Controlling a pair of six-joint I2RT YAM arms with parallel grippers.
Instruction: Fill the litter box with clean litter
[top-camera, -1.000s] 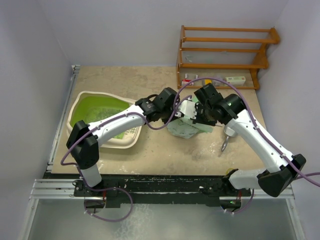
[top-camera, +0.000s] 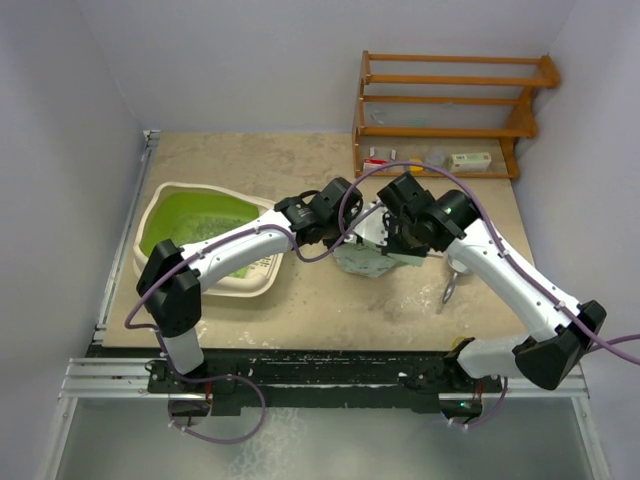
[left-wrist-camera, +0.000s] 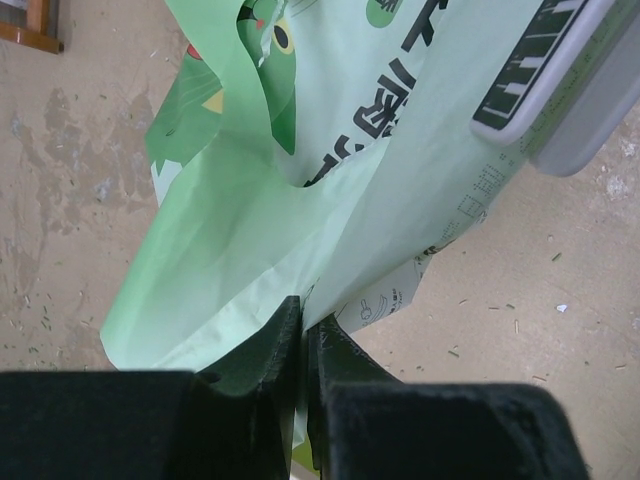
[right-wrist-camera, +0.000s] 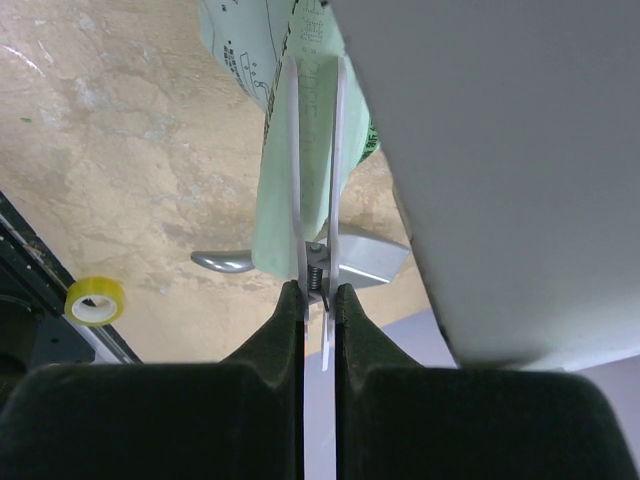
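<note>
A pale green litter bag with cat print and black lettering lies crumpled under both grippers in the middle of the table. In the left wrist view my left gripper is shut on a gathered edge of the bag. In the right wrist view my right gripper is shut on a bag clip, whose pale jaws point over the bag. The litter box, with a green inside and some green bits in it, stands at the left.
A metal scoop lies right of the bag, near a yellow tape roll at the front edge. A wooden rack with small items stands at the back right. The back left is clear.
The right arm has shifted slightly toward the front, and the left arm very slightly as well. Both remain over the bag.
</note>
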